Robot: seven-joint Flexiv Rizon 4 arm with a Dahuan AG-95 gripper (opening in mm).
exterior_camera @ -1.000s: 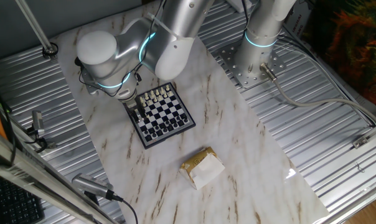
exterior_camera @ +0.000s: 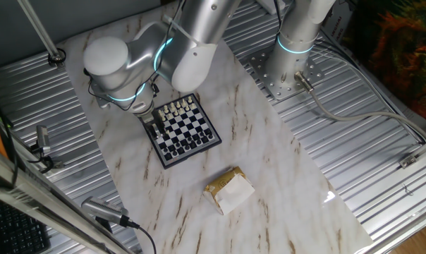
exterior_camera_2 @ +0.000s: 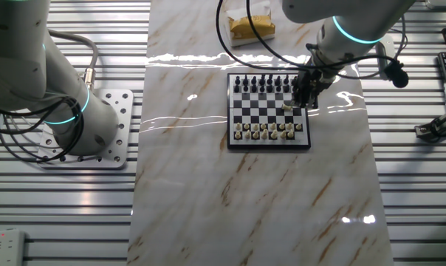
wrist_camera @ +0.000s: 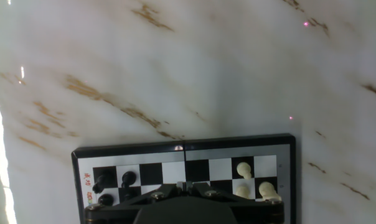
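Note:
A chessboard point(exterior_camera: 182, 130) with a dark frame lies on the marble table. White pieces point(exterior_camera_2: 264, 135) stand along one side and black pieces point(exterior_camera_2: 264, 80) along the opposite side. My gripper is low over one edge of the board, its fingertips close together in the wrist view. No piece shows clearly between them. A pale piece point(exterior_camera_2: 287, 108) sits out among the middle squares, right by the gripper, and looks tilted. Whether the fingers touch it cannot be told. In the wrist view the gripper body hides much of the board; a white pawn point(wrist_camera: 244, 170) shows on the right.
A gold and white packet point(exterior_camera: 229, 190) lies on the table apart from the board. Bare marble surrounds the board on several sides. A camera on a stand point(exterior_camera: 106, 211) is at the table's edge, with a cable trailing from it.
The arm's wrist has shifted very slightly to the left in exterior view 1 over the last second. The board, its visible pieces and the packet stay in place.

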